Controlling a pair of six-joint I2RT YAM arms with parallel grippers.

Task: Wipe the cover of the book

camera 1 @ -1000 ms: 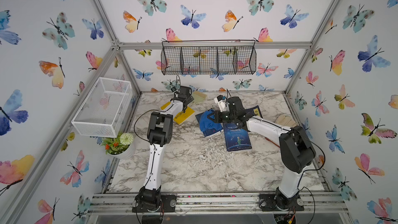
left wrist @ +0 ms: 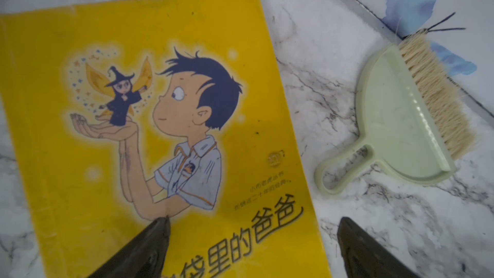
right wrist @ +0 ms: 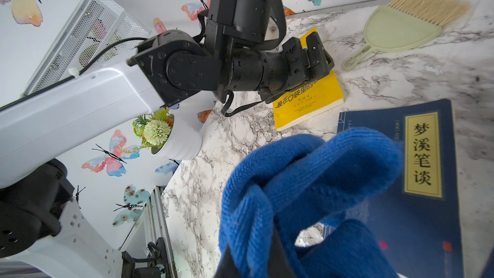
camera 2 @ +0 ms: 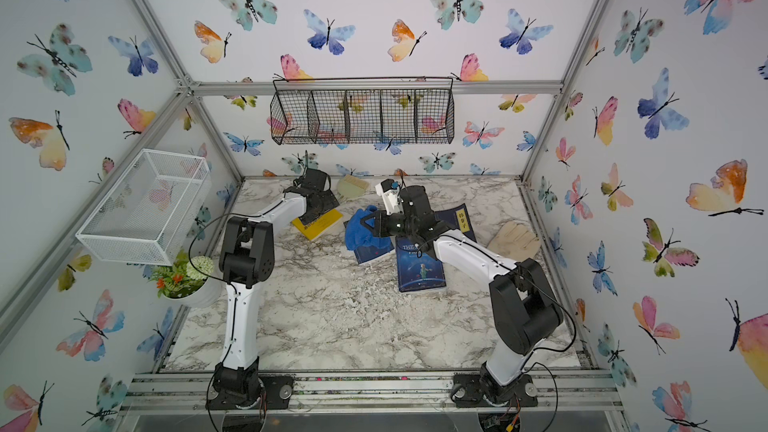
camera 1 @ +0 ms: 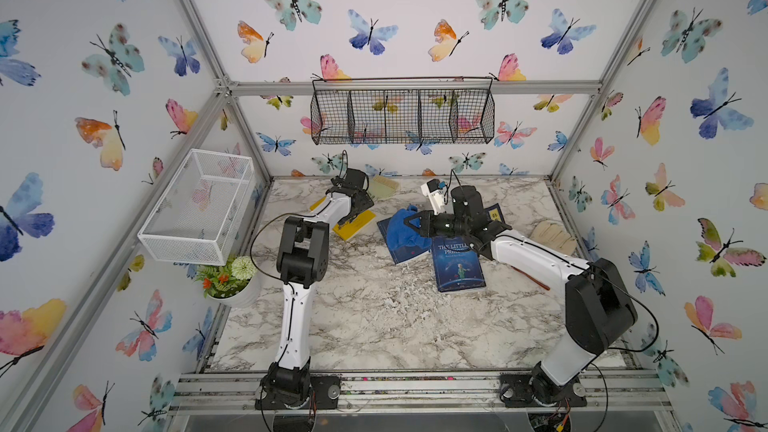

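Note:
A bunched blue cloth (right wrist: pixel 308 175) is pinched in my right gripper, whose dark fingers are mostly covered by it. It hangs over the dark blue book (right wrist: pixel 411 123) with a yellow title label, hiding that cover's left part. Above the yellow book (left wrist: pixel 205 123) stands my left gripper, open, its two blurred fingers wide apart and nothing between them. In the top left view the blue cloth (camera 1: pixel 403 228) lies over the dark book (camera 1: pixel 409 253); whether it presses on the cover cannot be told.
The Little Prince book (camera 1: pixel 458 268) lies right beside the dark book. A green dustpan with brush (left wrist: pixel 406 118) is near the back wall. Scattered white scraps (camera 1: pixel 412 304) cover the table's front middle. A potted plant (camera 1: pixel 236 280) stands left, a tan glove (camera 2: pixel 516 241) right.
My right gripper has shifted a little to the right with the cloth over the dark book, and its arm swung right. The left arm has moved only slightly above the yellow book.

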